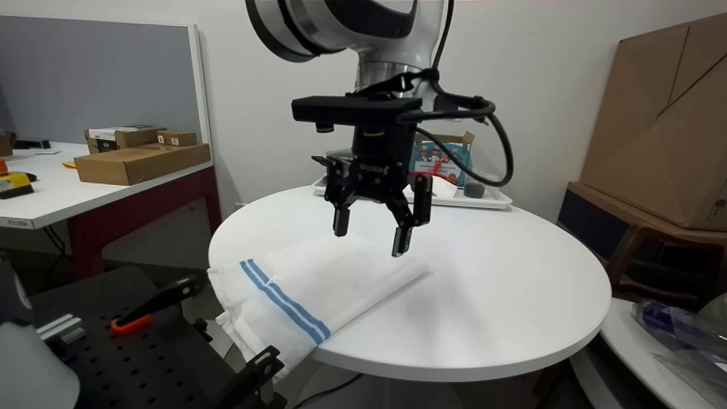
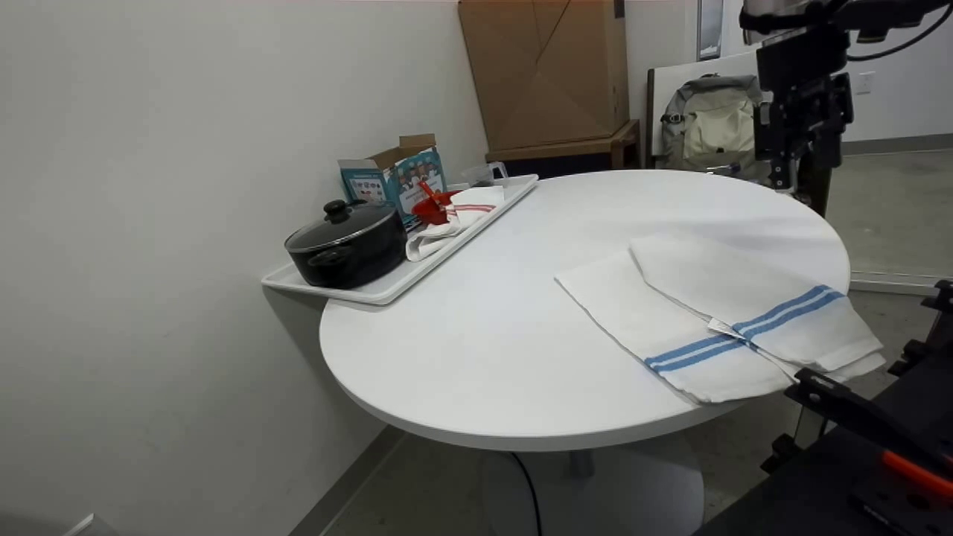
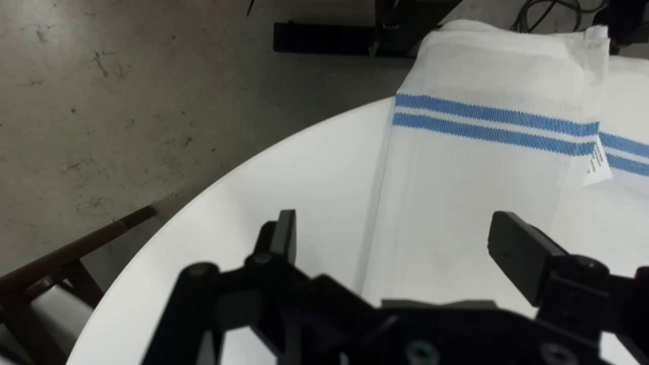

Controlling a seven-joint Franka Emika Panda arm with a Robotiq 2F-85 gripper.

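Note:
A white towel with blue stripes [image 1: 300,293] lies folded on the round white table [image 1: 504,286], one striped end hanging past the edge. In exterior view 2 the towel [image 2: 688,313] shows two overlapping halves with a small tag between them. My gripper [image 1: 371,244] stands open above the table, apart from the towel, its fingers spread with nothing between them. From the wrist, the gripper straddles the towel's long side edge from above; the striped part of the towel [image 3: 487,164] stretches away toward the top right.
Against the wall, a white tray [image 2: 393,290] holds a black lidded pot [image 2: 348,250], a red item [image 2: 433,210], a red-striped cloth [image 2: 478,201] and a box [image 2: 415,179]. A black perforated platform [image 1: 129,361] stands by the towel's hanging end. The table's right side is clear.

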